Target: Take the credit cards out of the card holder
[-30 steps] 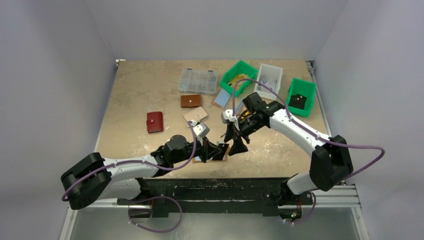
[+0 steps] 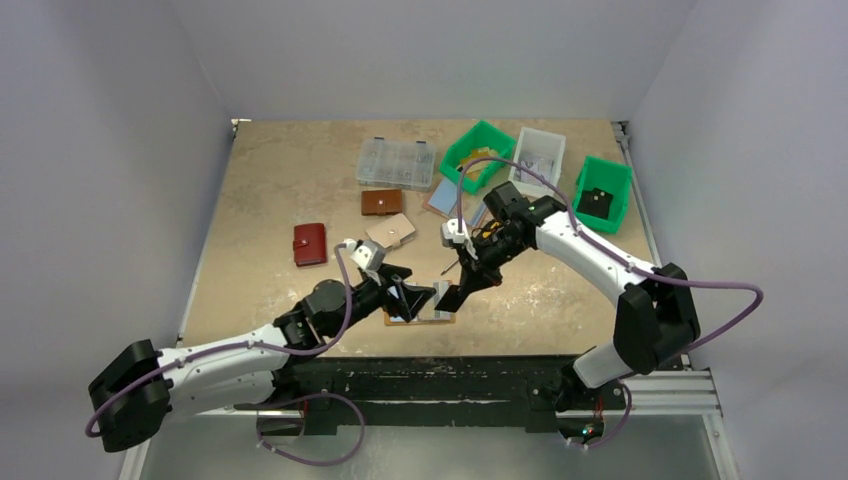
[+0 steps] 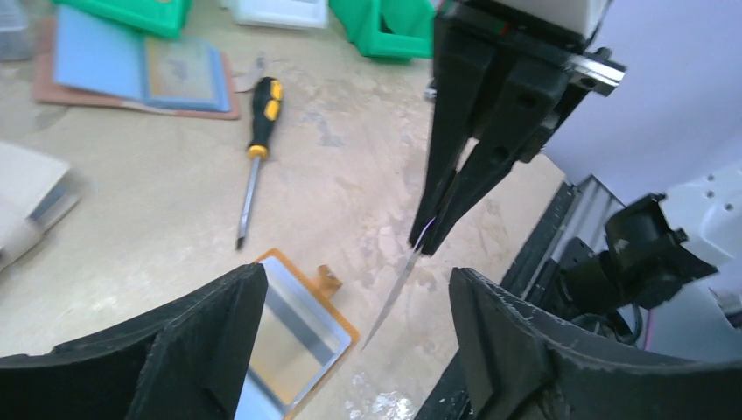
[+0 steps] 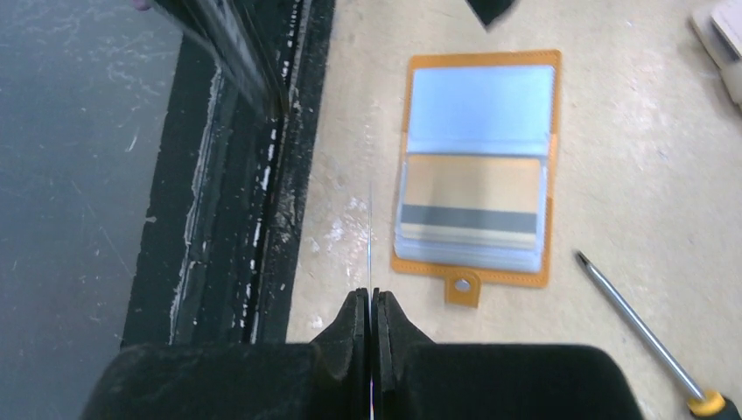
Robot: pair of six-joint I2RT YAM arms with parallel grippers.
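The card holder (image 4: 472,105) lies open on the table, orange-edged, with a blue pocket and a beige, grey-striped piece (image 3: 293,341). My right gripper is shut on a thin card (image 3: 395,289), seen almost edge-on between its fingertips; in the top view it shows as a dark card (image 2: 449,298). My left gripper stands open to the left of the right gripper's tips, over the card holder, with its fingers apart and the card's edge in the background between them.
A screwdriver (image 3: 262,131) lies behind the holder. Other wallets (image 2: 310,244), a clear organiser box (image 2: 395,163), green bins (image 2: 615,180) and a white bin (image 2: 548,145) stand farther back. The table's front edge (image 4: 262,219) runs close by.
My left gripper has drawn back leftward from the right gripper and opened. The dark card remains at the right gripper, which has shifted only slightly.
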